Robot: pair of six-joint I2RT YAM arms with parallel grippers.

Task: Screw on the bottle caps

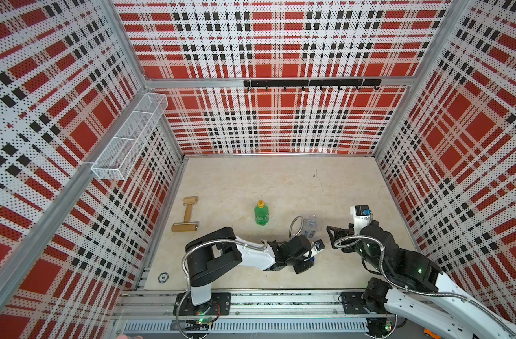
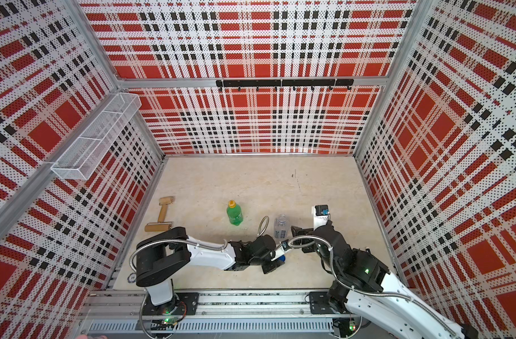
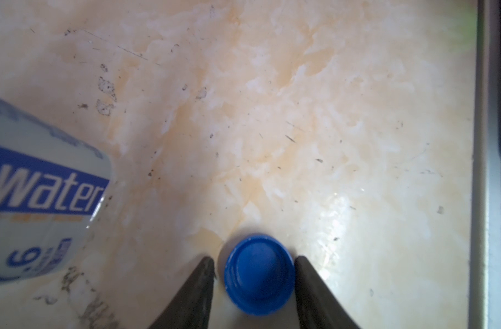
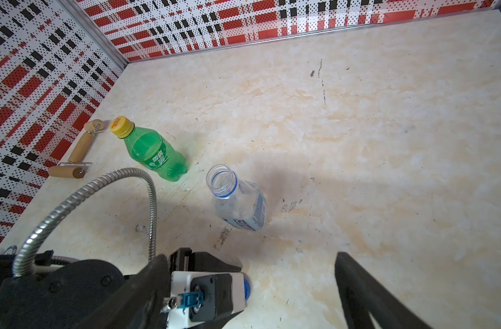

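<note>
A blue cap [image 3: 259, 274] lies on the table, hollow side up. My left gripper is partly open around it, one finger at each side; the right finger [image 3: 308, 279] looks very near or touching, while a small gap shows at the left. The clear water bottle stands upright and uncapped behind the left gripper; its "Water" label side [image 3: 36, 192] shows in the left wrist view. Farther left, the green bottle [image 4: 154, 150] stands with its yellow cap [image 4: 121, 126] on. My right gripper is open and empty, right of the clear bottle.
A wooden roller [image 1: 186, 214] lies at the table's left side. The left arm's looped metal hose [image 4: 143, 175] rises close to the clear bottle. The back and right of the table are free.
</note>
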